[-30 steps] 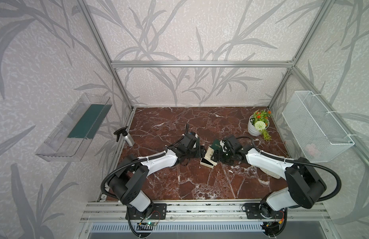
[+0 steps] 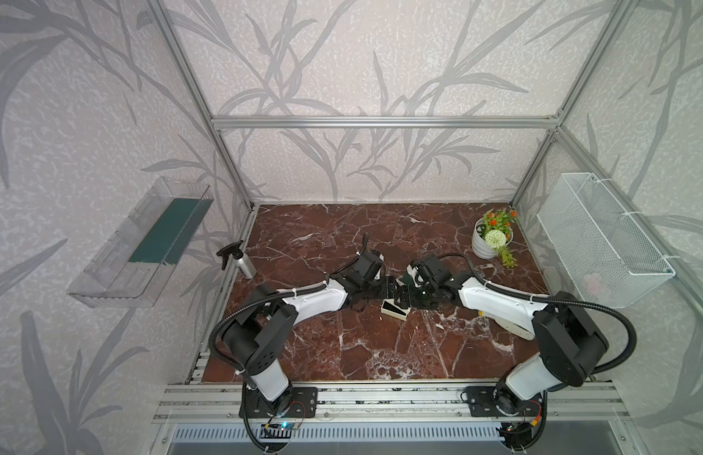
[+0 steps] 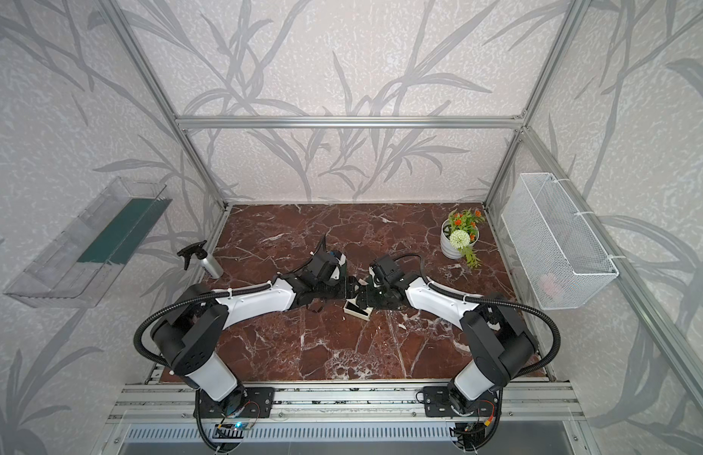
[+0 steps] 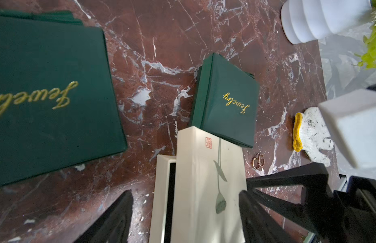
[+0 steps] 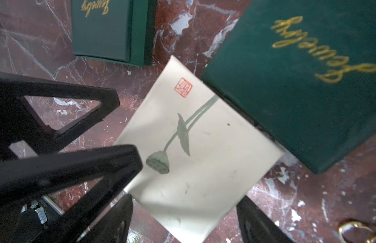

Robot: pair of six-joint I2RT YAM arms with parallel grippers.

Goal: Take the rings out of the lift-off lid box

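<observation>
In the left wrist view a cream lid [image 4: 216, 190] with a lotus drawing sits offset over the cream box base [image 4: 157, 206], leaving a dark gap on its left side. The base [image 2: 395, 310] also shows between the arms in the top left view. My left gripper is part open, its fingers spread either side of lid and base. My right gripper is part open as well, the near corner of the lid [image 5: 204, 162] between its fingers; contact is unclear. Two gold rings [image 4: 258, 161] lie on the table right of the lid. The box's inside is mostly hidden.
Green jewelry boxes lie close by: a large one [image 4: 54, 97] left and a smaller one [image 4: 232, 101] touching the lid's far end. A glove [image 4: 313, 135] and a white flower pot [image 2: 491, 239] stand right. A spray bottle [image 2: 241, 261] is left. The back table is free.
My left gripper has moved slightly right. My right gripper has come left over the box, so the lid is now largely covered in the top left view.
</observation>
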